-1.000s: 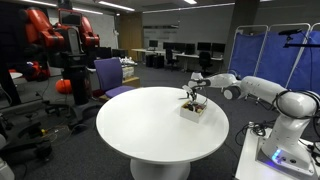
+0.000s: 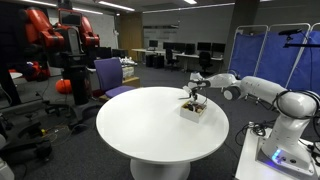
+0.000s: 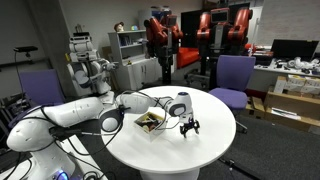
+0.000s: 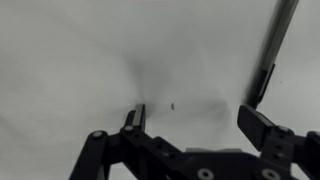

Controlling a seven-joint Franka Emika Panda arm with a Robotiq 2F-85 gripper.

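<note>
In the wrist view my gripper stands open over the pale tabletop, nothing between its fingers. A thin dark stick-like object [image 4: 274, 52], perhaps a pen, slants down from the top right and ends close to the right finger [image 4: 256, 124]. It lies outside the gap between the fingers. From the second exterior view, my gripper [image 3: 188, 127] points down low over the round white table, beyond the small box [image 3: 152, 121]. How far the fingertips are above the surface, I cannot tell.
The box [image 2: 194, 113] holds several dark and brown items, too small to make out. Most of the round white table [image 2: 140, 115] is bare. A purple chair [image 2: 110, 75] stands behind its far edge.
</note>
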